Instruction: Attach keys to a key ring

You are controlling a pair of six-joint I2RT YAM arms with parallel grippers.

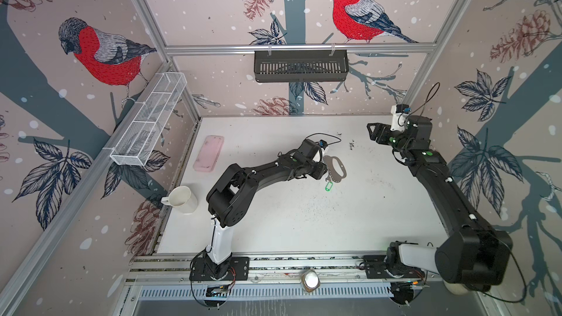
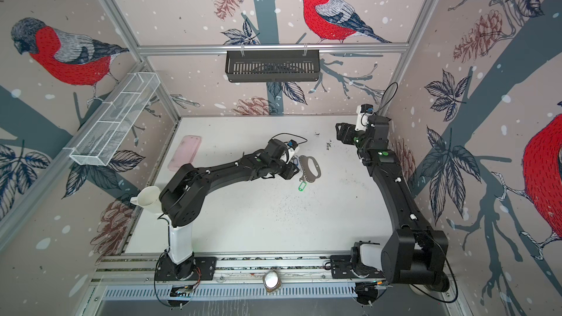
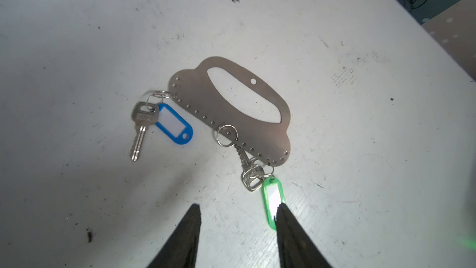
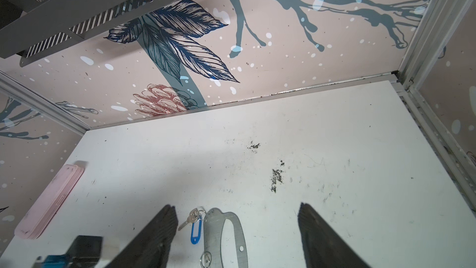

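A flat brown-grey metal key holder with a row of small holes and an oval handle lies on the white table. At one end, a silver key with a blue tag hangs by rings at its edge. Near the other end lie a second key and a green tag, and a loose-looking ring overlaps the edge between them. My left gripper is above the table, fingers apart, nothing between them. Over the right side, my right gripper stands open and empty.
A pink case lies at the back left and a white mug at the left edge. A dark basket hangs on the back wall, a white wire rack on the left. The table's front middle is clear.
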